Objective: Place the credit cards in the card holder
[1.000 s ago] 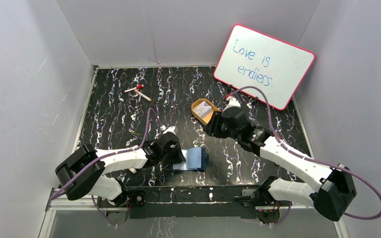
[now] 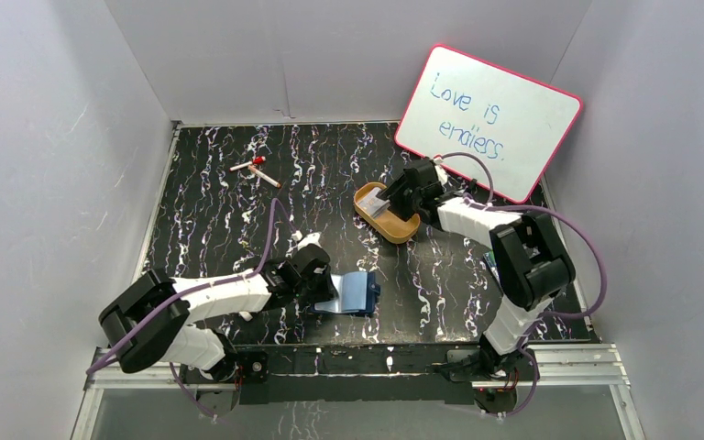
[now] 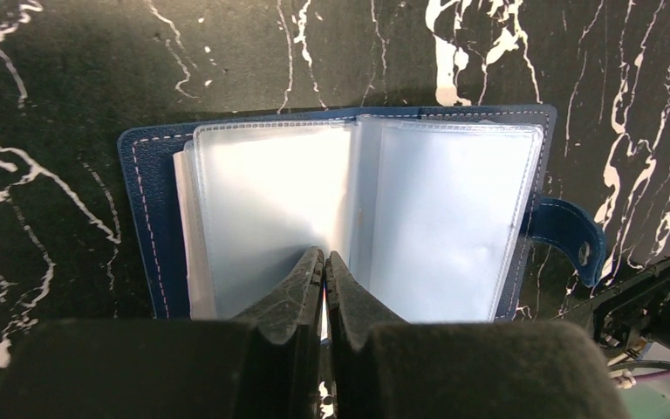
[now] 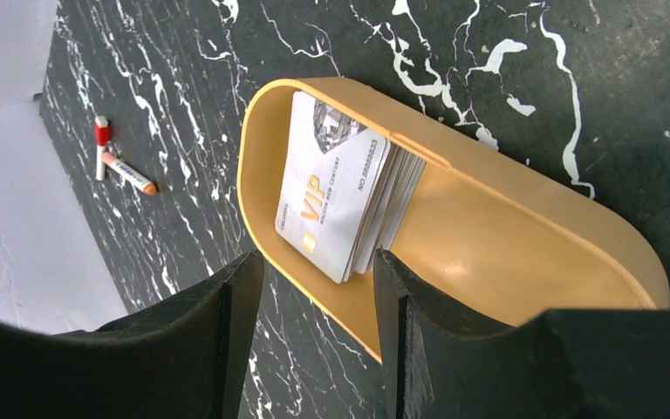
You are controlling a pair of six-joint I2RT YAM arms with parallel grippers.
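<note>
The blue card holder [image 3: 148,209] lies opened flat on the table, its clear sleeves [image 3: 454,209] showing and its snap strap on the right. My left gripper is shut, its tips over the lower edge of the left sleeve; nothing shows between them. Several white cards [image 4: 336,188] lean in an overlapping stack at one end of a tan oval tray [image 4: 523,192], the front one marked VIP. Above the tray's near rim, my right gripper stands open with an empty gap, apart from the cards.
Two markers [image 2: 261,171] lie at the back left. A whiteboard [image 2: 490,119] with writing leans at the back right. Bare table separates the tray from the card holder.
My right arm has swung away from the front, bringing its gripper down and over the tray. The left arm and card holder have shifted very slightly left.
</note>
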